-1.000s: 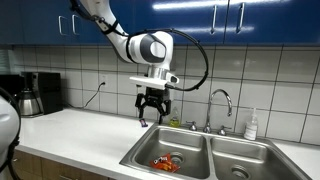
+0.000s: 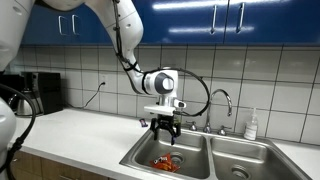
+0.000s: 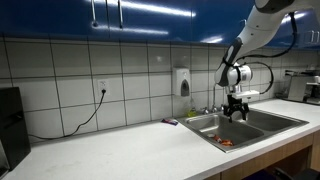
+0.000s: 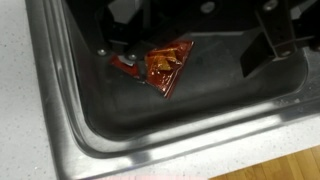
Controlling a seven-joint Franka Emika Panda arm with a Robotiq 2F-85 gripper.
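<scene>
A shiny orange-red packet (image 4: 165,68) lies on the floor of the sink's left basin (image 2: 138,150). It also shows as a small red patch (image 2: 165,162) in the first exterior view and as a reddish item (image 3: 222,142) in the second. Over this basin hangs my gripper (image 2: 165,138), pointing down, its fingers spread and nothing visible between them. From the wrist, the two dark fingers (image 4: 262,55) stand wide apart, and the packet is below, nearer the left finger. Part of the packet is covered by the gripper.
Behind the sink stand a tap (image 2: 210,112), a yellowish bottle (image 2: 176,118) and a white bottle (image 2: 252,125). A small dark item (image 2: 143,122) sits on the back counter. The right basin (image 2: 245,160) looks empty. Left of the sink, the white counter (image 2: 80,135) has a small dark wrapper on it, near the back.
The arm has come down toward the left basin, with the gripper now lower and closer to the packet. The packet stays in place.
</scene>
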